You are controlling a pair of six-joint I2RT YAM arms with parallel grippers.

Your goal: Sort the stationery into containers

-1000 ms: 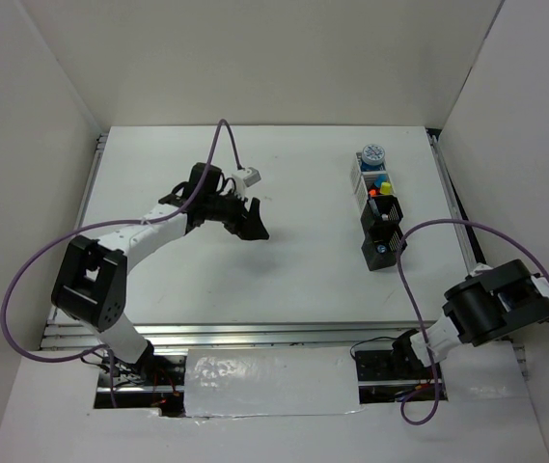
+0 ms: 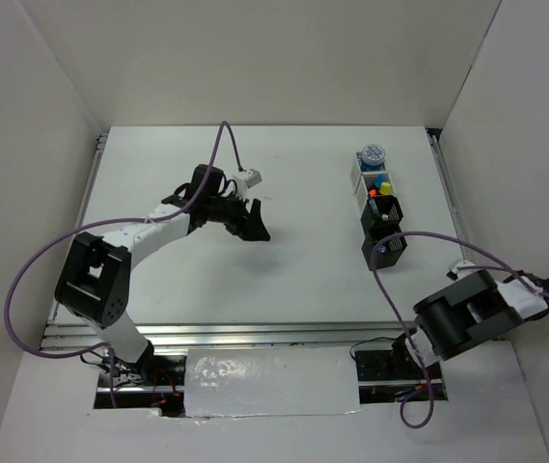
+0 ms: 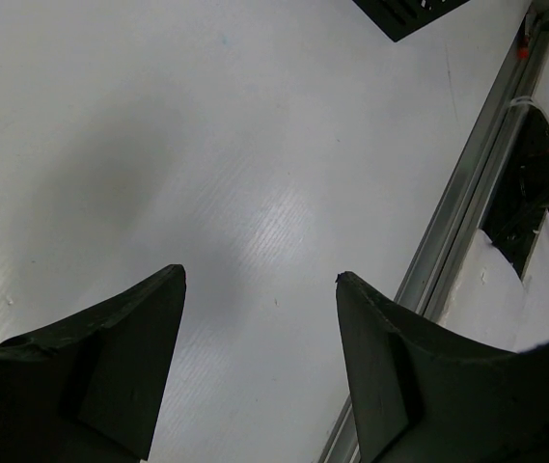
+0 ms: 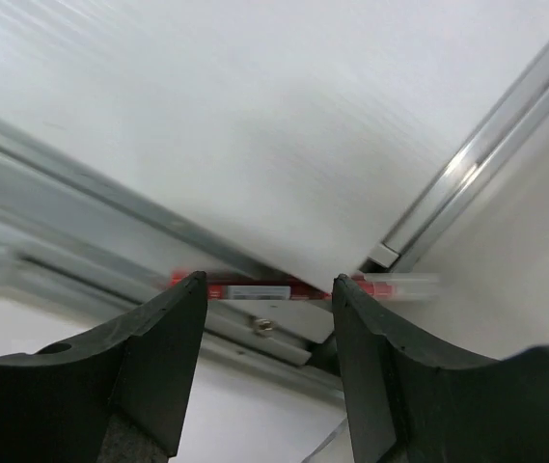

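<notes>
A line of small containers stands right of centre in the top view: a white divided one [image 2: 358, 183] with colourful small items, and two black mesh cups [image 2: 383, 253]. My left gripper is open over bare white table, nothing between its fingers. At the table's right front corner, my right gripper stands open. Past its fingertips, in the right wrist view, a slim red stick-like item with a pale label [image 4: 260, 292] lies across the metal rail. It is blurred, and I cannot tell whether the fingers touch it.
A blue-white round item [image 2: 373, 155] sits at the back end of the container row. Metal rails [image 2: 255, 333] edge the table. Purple cables [image 2: 33, 260] loop from both arms. The table's middle and left are bare.
The right arm has swung a little toward the front and left, its gripper coming off the right wall toward the corner. The left arm has barely moved. The containers stay put.
</notes>
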